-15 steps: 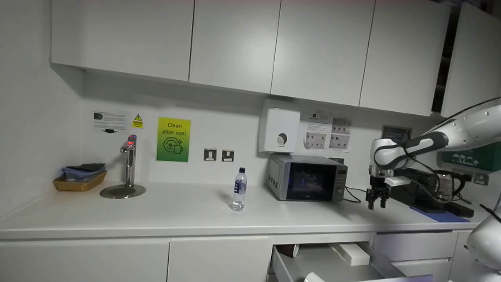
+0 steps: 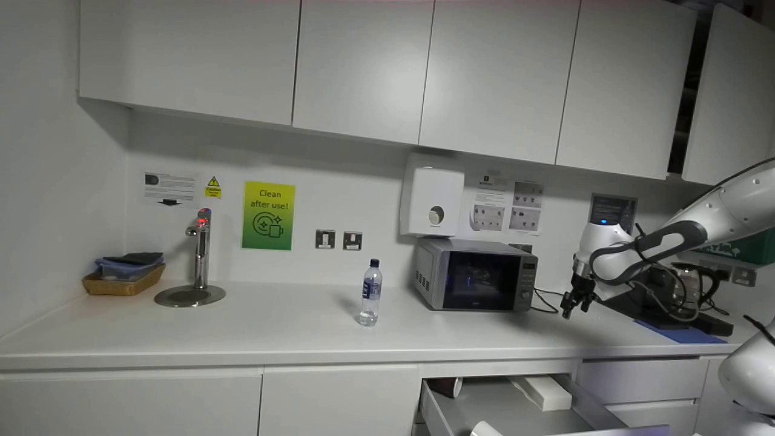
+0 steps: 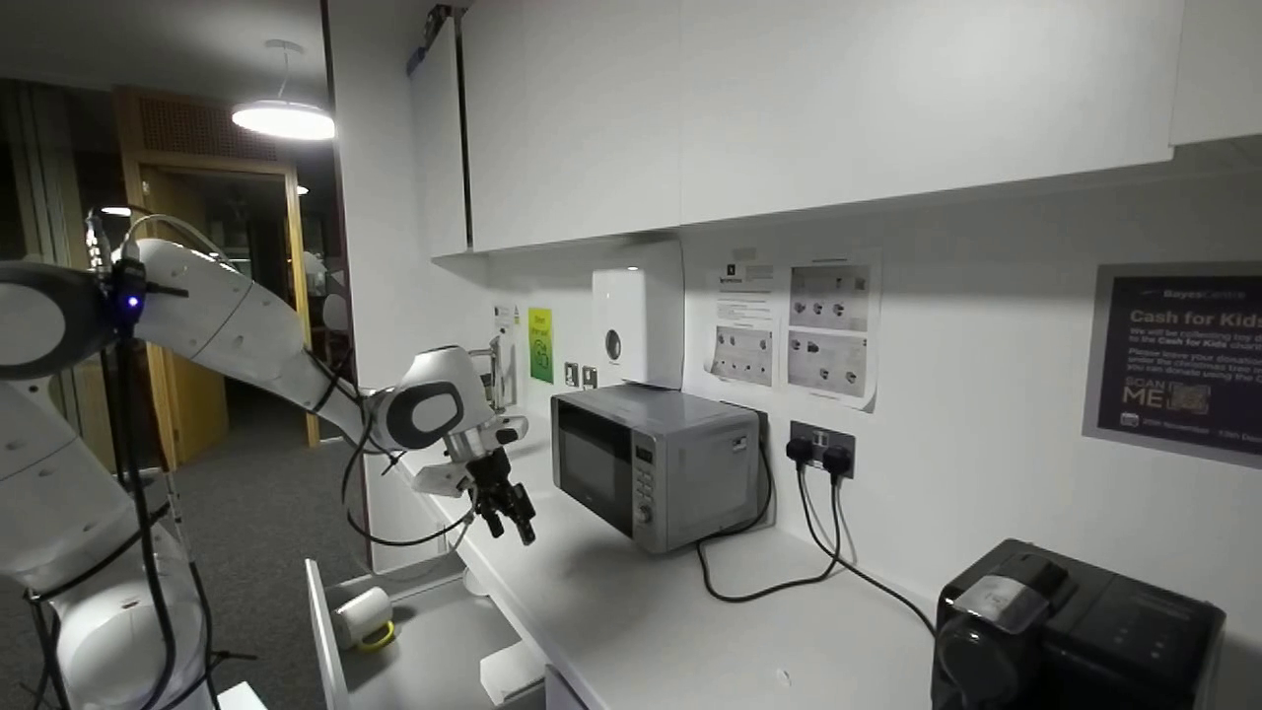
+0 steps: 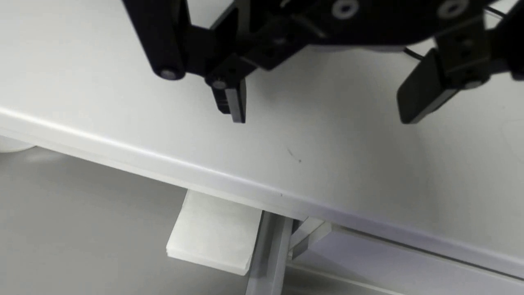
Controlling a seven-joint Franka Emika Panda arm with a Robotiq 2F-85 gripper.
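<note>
My gripper [image 2: 576,311] hangs over the counter to the right of the microwave [image 2: 479,276], tilted, its fingers apart and empty. In the wrist view the gripper has only bare white counter between its fingertips. Below the counter a grey drawer [image 2: 494,410] is pulled out. A white block-like stack [image 4: 216,231] lies in it on the right side. Exterior view 2 shows a white mug with a yellow handle [image 3: 363,617] on its side in the drawer; a dark cup [image 2: 447,386] lies at the back, partly hidden by the counter.
A clear water bottle [image 2: 371,293] stands upright left of the microwave. A tap [image 2: 201,247] and a basket [image 2: 123,282] are further left. Black cables [image 3: 769,596] trail over the counter near a black coffee machine [image 3: 1077,633]. The counter's front middle is clear.
My gripper has tilted from pointing straight down to a slant, with its fingertips shifted slightly left and up in exterior view 1. Bottle, microwave and drawer stay in place.
</note>
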